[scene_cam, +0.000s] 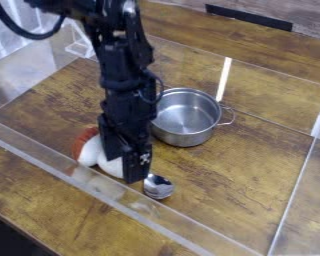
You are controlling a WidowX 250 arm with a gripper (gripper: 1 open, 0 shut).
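My black gripper (124, 152) points down over a white and red soft-looking object (91, 150) left of centre, its fingers open around or just above it. A shiny spoon (157, 186) lies just to the right, partly hidden by the gripper. A steel pot (187, 112) with wire handles stands behind the gripper on the right. Whether the fingers touch the white object is unclear.
The wooden tabletop (243, 180) is otherwise bare to the right and at the front left. Clear panels or edges run along the left, front and right. A dark slotted strip lies at the back right.
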